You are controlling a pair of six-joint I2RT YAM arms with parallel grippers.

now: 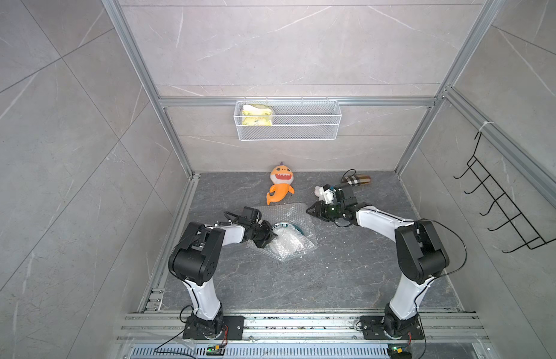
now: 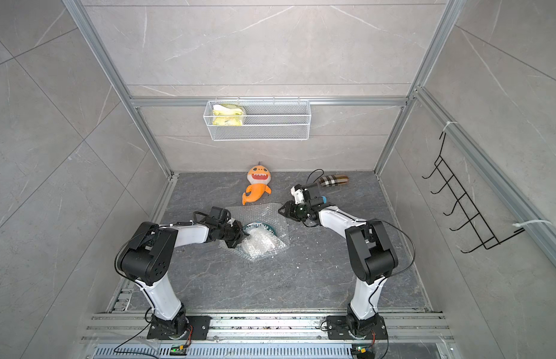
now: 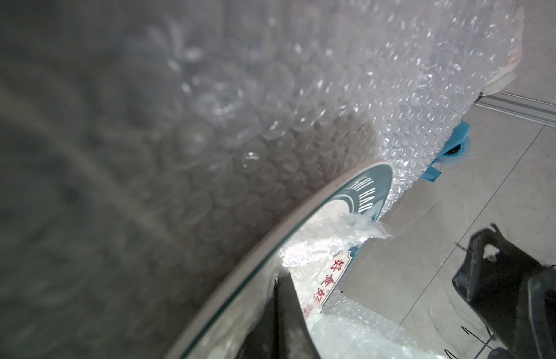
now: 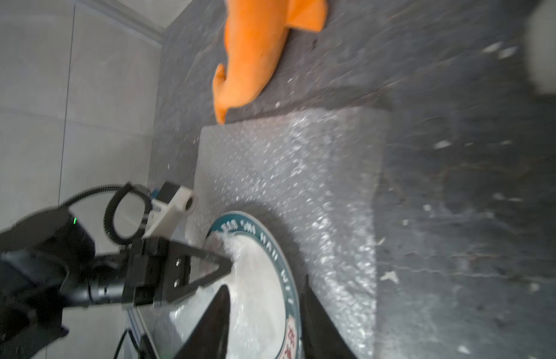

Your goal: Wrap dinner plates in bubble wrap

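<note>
A dinner plate [image 4: 282, 275] with a teal rim lies on a sheet of bubble wrap [image 4: 290, 161], partly covered by crumpled wrap [image 3: 326, 239]. My left gripper [image 1: 267, 238] presses down on the covered plate, its fingers shut, as the left wrist view shows close up. My right gripper [image 2: 285, 210] hovers over the upper right corner of the wrap sheet, right of the plate; in the blurred right wrist view its fingers stand apart with nothing visible held.
An orange shark plush [image 1: 280, 182] lies just behind the wrap. A plaid item [image 2: 333, 179] and a blue object [image 3: 448, 149] are at the back right. A wire basket [image 1: 302, 122] hangs on the back wall. The front of the floor is clear.
</note>
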